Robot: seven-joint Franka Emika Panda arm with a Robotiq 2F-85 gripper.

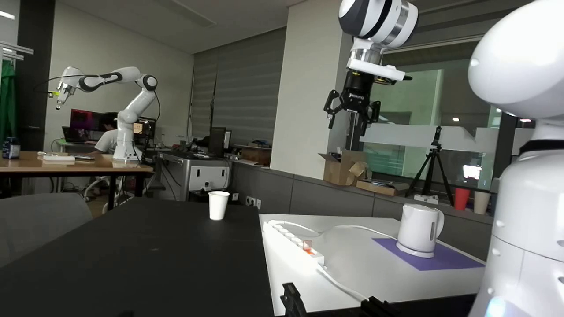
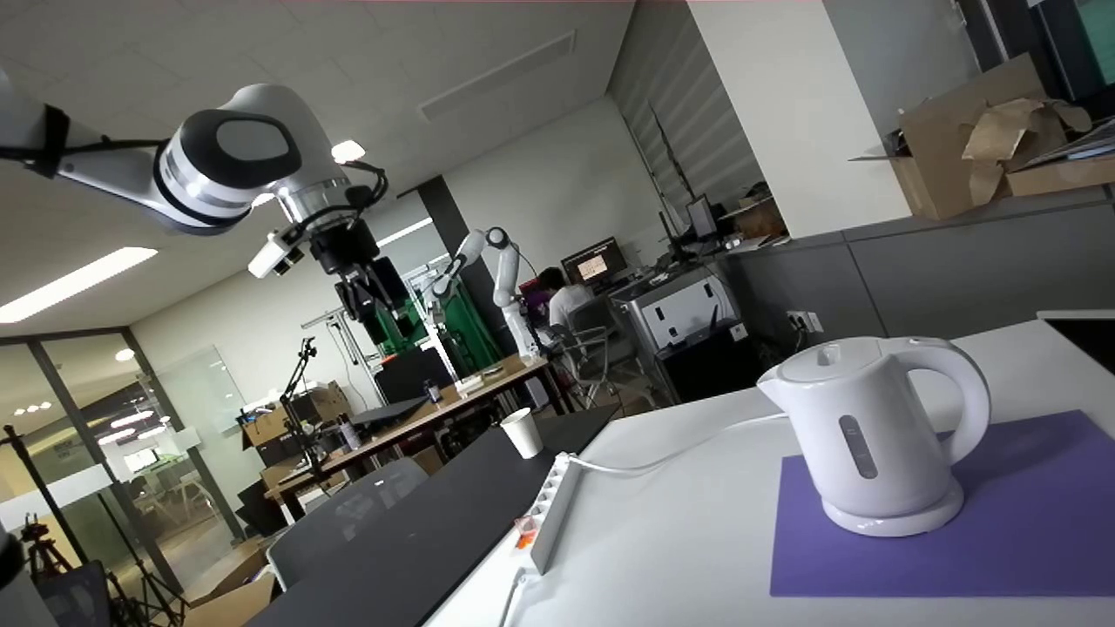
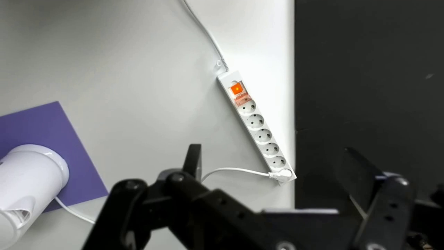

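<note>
High above the tables, my gripper [image 1: 347, 127] hangs open and empty, pointing down. Its spread fingers [image 3: 192, 160] frame the lower part of the wrist view. Below it, a white power strip [image 3: 258, 127] lies slanted on the white table [image 3: 158, 83], with an orange lit switch [image 3: 237, 89] under a clear cover tilted up. A white plug [image 3: 283, 175] sits in the end socket, its cord running toward the kettle. The white electric kettle [image 2: 862, 428] stands upright on a purple mat [image 2: 836, 559]. My gripper is well apart from all of these.
On the black table [image 1: 153, 253] beside the white one stands a white paper cup [image 1: 217, 205]. A second cord [image 3: 206, 31] leaves the strip's switch end. White table surface between strip and mat is clear. Farther off are another robot arm [image 1: 127, 127] and a tripod [image 1: 434, 164].
</note>
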